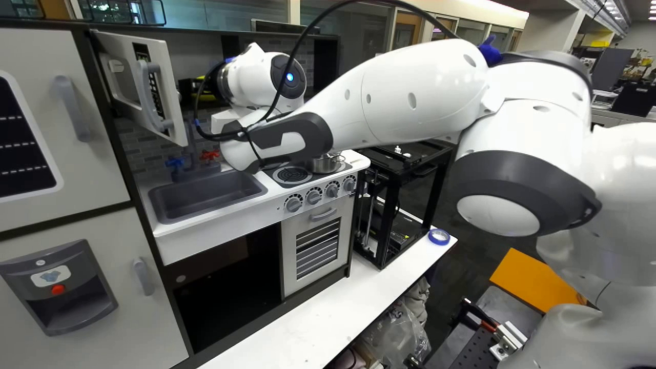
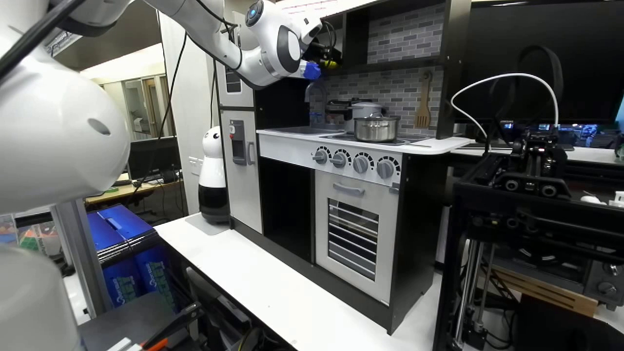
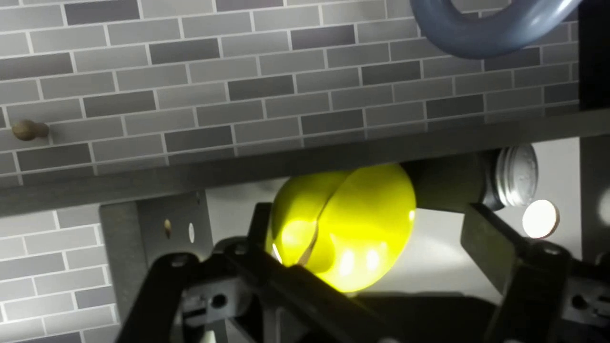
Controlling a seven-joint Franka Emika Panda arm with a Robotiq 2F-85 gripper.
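Observation:
A glossy yellow rounded object [image 3: 360, 228] rests on the shelf, beside a dark jar with a silver lid [image 3: 516, 174]. My gripper stands open, one finger on each side of the yellow object in the wrist view. The left finger [image 3: 260, 228] overlaps the object's near edge, while a clear gap separates the right finger [image 3: 492, 246] from it. Whether either finger touches it I cannot tell. In exterior view 2 only a bit of yellow [image 2: 331, 63] shows by the gripper. The arm's wrist hides most of the shelf in exterior view 1.
A dark shelf rail [image 3: 286, 166] runs past the yellow object. The open cupboard door [image 1: 144, 86] stands left of the arm. Below are the sink [image 1: 206, 193], the faucet [image 2: 316, 90] and a metal pot [image 2: 376, 128] on the stove.

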